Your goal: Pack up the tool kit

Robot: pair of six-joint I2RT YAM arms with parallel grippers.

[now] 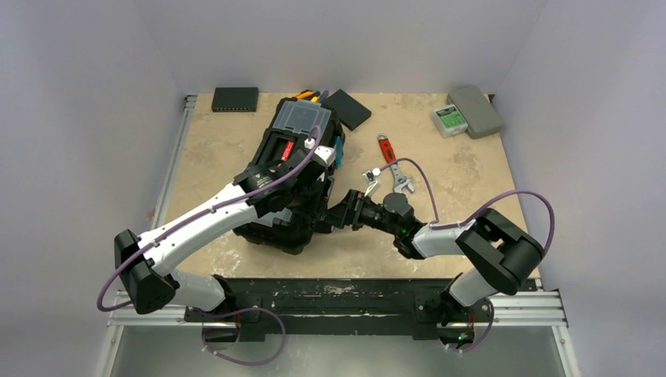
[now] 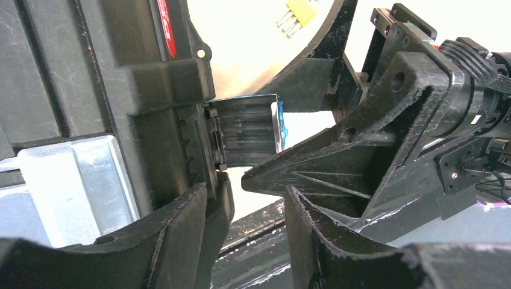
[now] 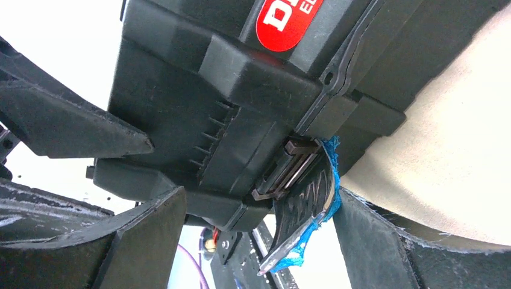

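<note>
The black tool box (image 1: 306, 149) stands shut and slanted on the left half of the table, mostly under my left arm. A latch (image 2: 244, 131) edged with blue tape sticks out from its side. My left gripper is part open beside that side, nothing held between its fingers. My right gripper reaches in from the right, also part open. In the right wrist view the latch (image 3: 307, 201) lies between its fingers, and the blue edge seems close to the right finger (image 3: 367, 232); contact is unclear. A red-handled adjustable wrench (image 1: 387, 149) lies right of the box.
A grey case (image 1: 475, 111) and a clear box with green contents (image 1: 450, 119) sit at the back right. A black box (image 1: 235, 99) is at the back left, and a dark flat box (image 1: 347, 110) lies behind the tool box. The right front table is mostly clear.
</note>
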